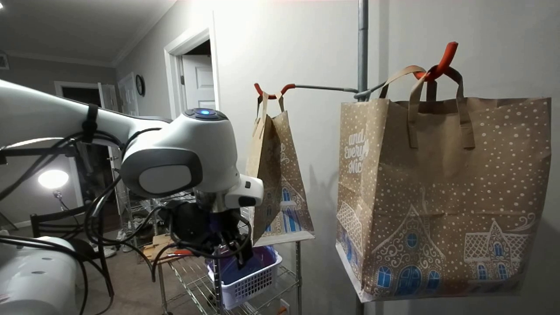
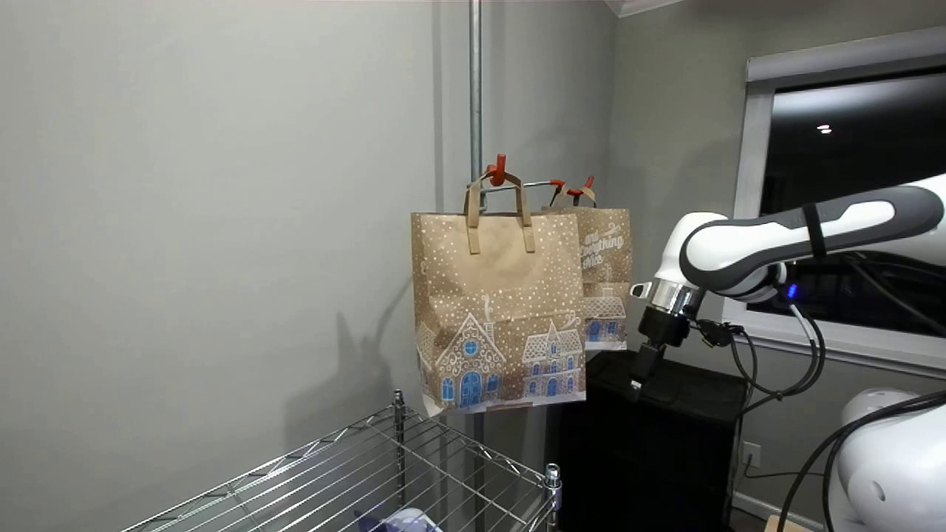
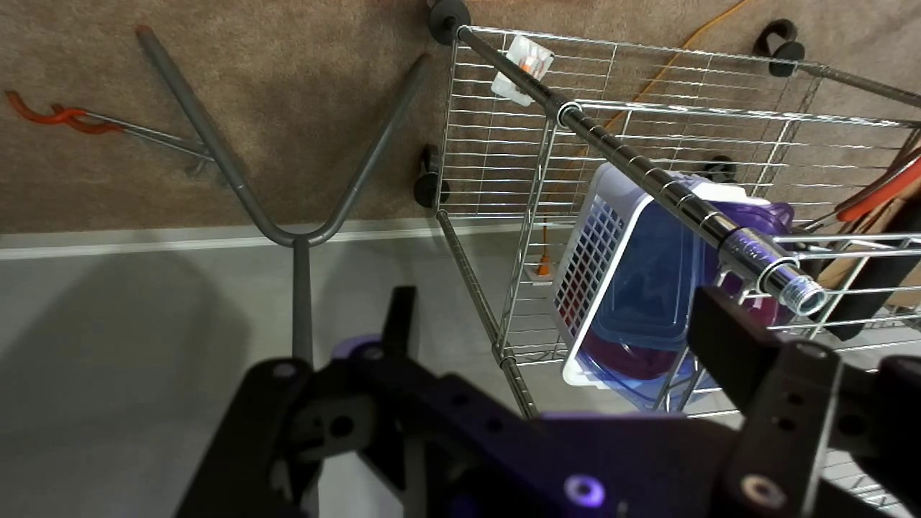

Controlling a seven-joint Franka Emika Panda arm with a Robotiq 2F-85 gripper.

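Note:
In the wrist view my gripper stands open, with its two dark fingers wide apart and nothing held. From the side, the gripper (image 2: 638, 383) points downward, to the right of two hanging paper bags. The nearer brown bag (image 2: 497, 292) has white dots and blue-windowed houses printed on it and hangs by its handles from a red-tipped hook (image 2: 498, 170). Behind it, partly covered, hangs a similar bag (image 2: 607, 275). In the first exterior view these are the narrow-looking bag (image 1: 287, 204) beside my gripper and the large bag (image 1: 462, 199) at right.
A grey metal pole (image 1: 362, 47) carries the hooks. Below my gripper is a wire shelf rack (image 3: 518, 285) with a white basket (image 3: 596, 259) of blue and purple containers in it. One rack post (image 3: 673, 194) rises close to the right finger. Bare wall lies beyond.

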